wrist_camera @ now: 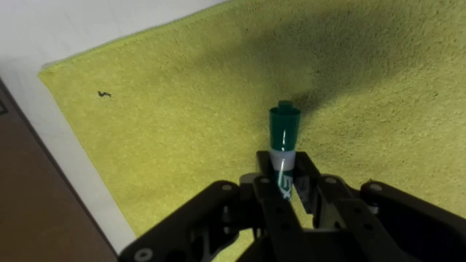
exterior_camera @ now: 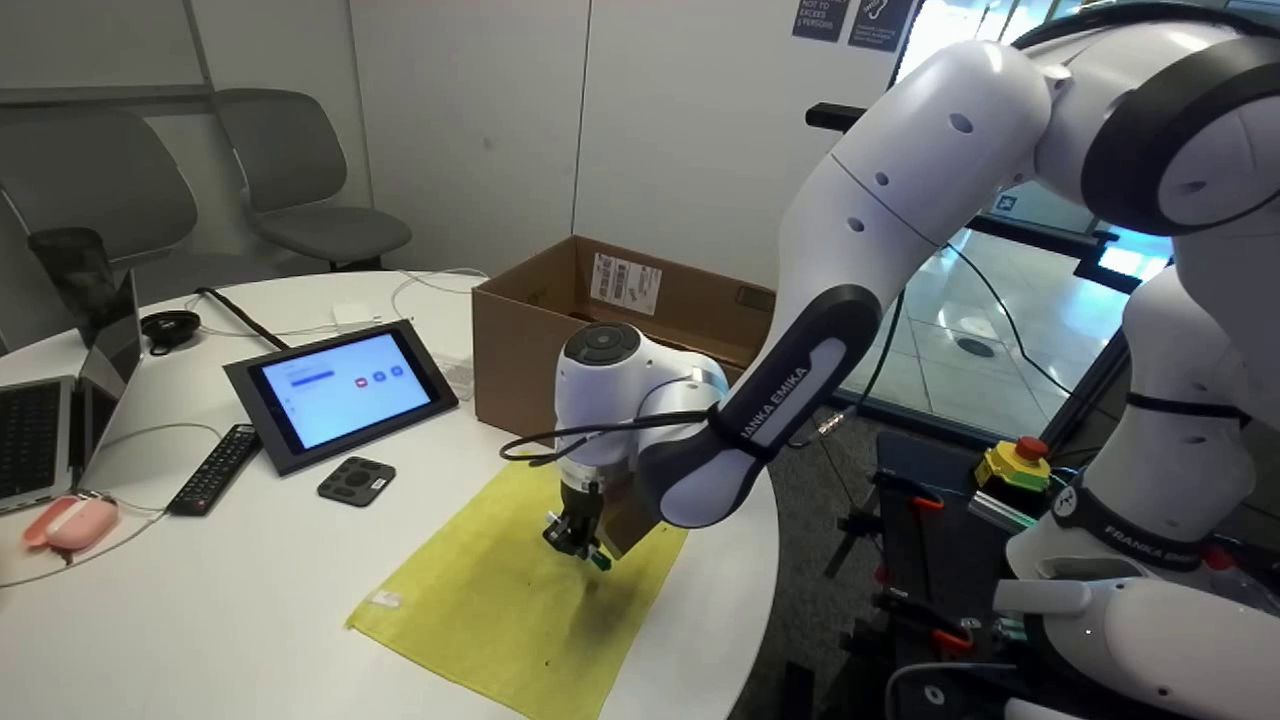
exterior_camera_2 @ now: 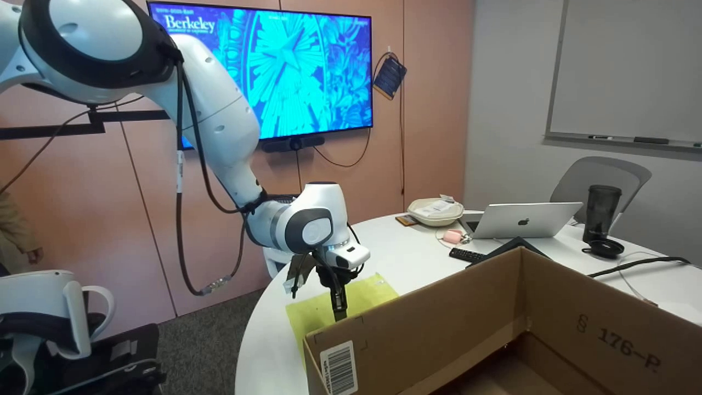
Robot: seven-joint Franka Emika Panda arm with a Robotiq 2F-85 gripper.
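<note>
Held between my fingers is a green-capped marker (wrist_camera: 284,131) with a white band, its cap end pointing out ahead of the fingertips. My gripper is shut on it, over the yellow cloth (wrist_camera: 183,131). From the first exterior side, the gripper (exterior_camera: 579,542) hangs low above the cloth (exterior_camera: 480,600), and the green tip of the marker (exterior_camera: 599,560) pokes out below. In the second exterior view the gripper (exterior_camera_2: 339,306) shows behind the box wall, and the marker cannot be made out there. Whether the marker touches the cloth is hard to tell.
An open cardboard box (exterior_camera: 516,360) stands beside the cloth at the table's far side. Across the table lie a tablet (exterior_camera: 348,384), a small black remote (exterior_camera: 356,480), a long remote (exterior_camera: 216,470) and a laptop (exterior_camera: 42,438). The table left of the cloth has things lying on it.
</note>
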